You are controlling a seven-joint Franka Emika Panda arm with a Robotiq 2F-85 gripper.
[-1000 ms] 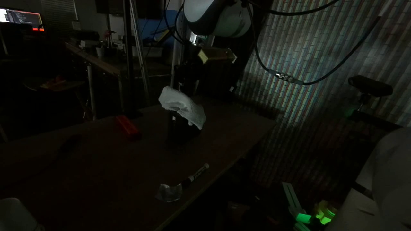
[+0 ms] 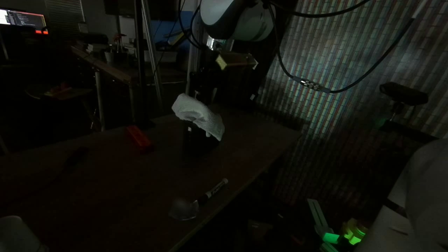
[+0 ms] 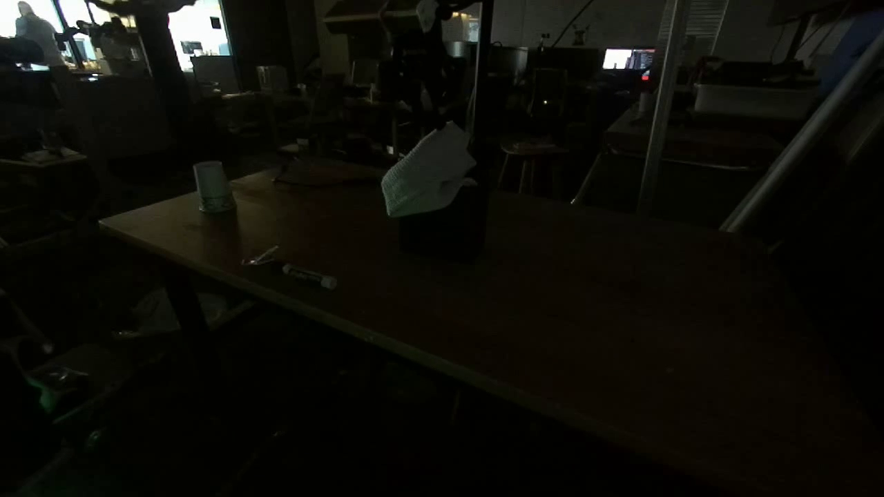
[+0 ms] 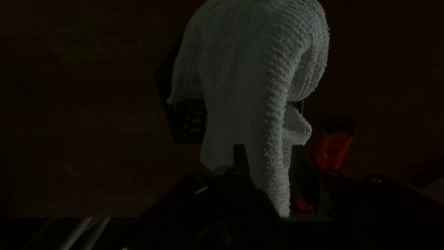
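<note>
A white textured cloth (image 2: 197, 113) is draped over a dark open-topped container (image 3: 443, 228) on the table. From above, the cloth (image 4: 249, 83) covers most of the container, and a perforated dark wall (image 4: 191, 121) shows at its left. My gripper is at the cloth's near end, its two dark fingers apart with a fold of cloth in the gap. Whether both fingertips touch the cloth is too dark to tell. In both exterior views the gripper is mostly lost in shadow above the cloth.
A red object (image 2: 139, 138) lies beside the container. A marker (image 2: 215, 189) and a crumpled clear wrapper (image 2: 183, 210) lie near the table edge. An upturned pale cup (image 3: 214, 186) stands at the far corner.
The cloth's upper end has shifted very slightly to the left in exterior view 1. Otherwise the arm, container and table objects look the same.
</note>
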